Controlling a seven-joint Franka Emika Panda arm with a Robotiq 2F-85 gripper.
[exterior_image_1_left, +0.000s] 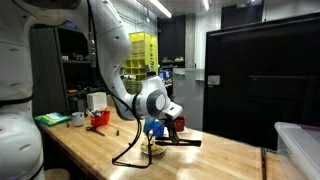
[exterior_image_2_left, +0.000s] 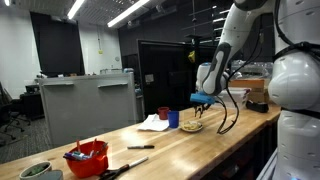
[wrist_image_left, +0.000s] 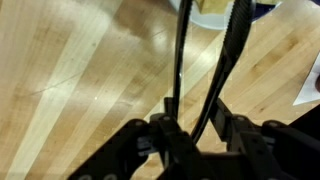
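My gripper hangs over the table with its two black fingers (wrist_image_left: 232, 45) part open and a narrow gap between them; nothing shows in that gap. Their far ends reach the top edge of the wrist view, over a pale dish. That dish (exterior_image_2_left: 191, 127) rests on the wood and holds yellow pieces (wrist_image_left: 210, 6). A blue cup (exterior_image_2_left: 173, 118) stands close beside it, and a red mug (exterior_image_2_left: 163, 113) is farther back. In exterior view 2, the gripper (exterior_image_2_left: 203, 106) is above the dish, apart from it.
A red basket (exterior_image_2_left: 87, 158) with things in it, a black-handled tool (exterior_image_2_left: 123, 168) and a knife-like item (exterior_image_2_left: 140, 147) lie along the table. White paper (exterior_image_2_left: 153, 123) lies behind. Much of the wooden tabletop (exterior_image_1_left: 225, 158) is bare. A pale bin (exterior_image_1_left: 300, 145) stands at the right.
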